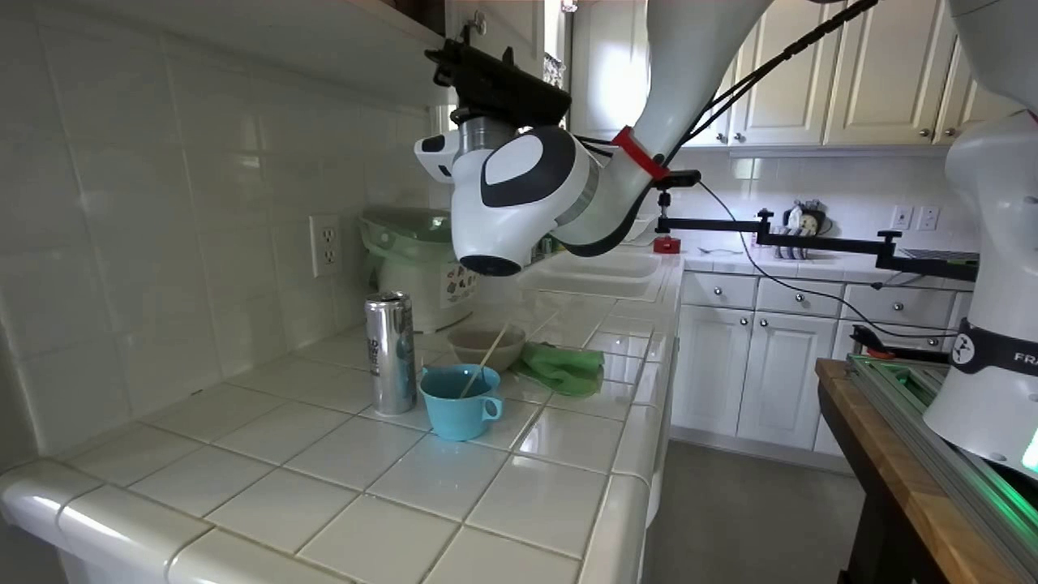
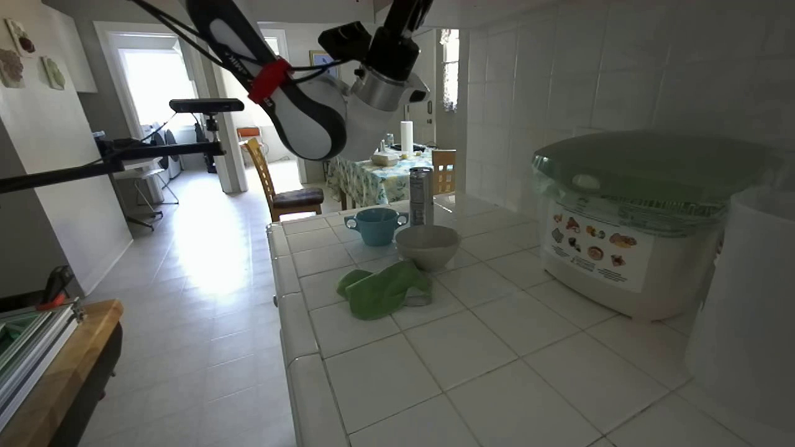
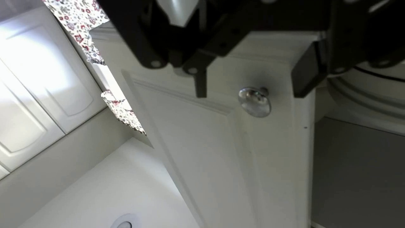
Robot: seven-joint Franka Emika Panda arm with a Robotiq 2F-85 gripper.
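A white cabinet door [image 3: 212, 152] carries a round, shiny knob [image 3: 255, 102] near its edge in the wrist view, and the door stands ajar beside a dark cabinet interior. My gripper faces that knob, its fingers [image 3: 201, 85] apart on either side of it in the picture. Contact between knob and fingers does not show. From exterior view 1, the gripper [image 1: 465, 44] points upward, just below the same knob [image 1: 477, 21] and under the wall cabinet.
On the tiled counter [image 1: 409, 526] stand a silver can [image 1: 391, 355], a blue cup [image 1: 457, 414] holding a stick, a bowl [image 1: 477, 345], a green cloth [image 1: 564, 370] and a lidded bin [image 1: 418, 282]. The counter's near part is clear.
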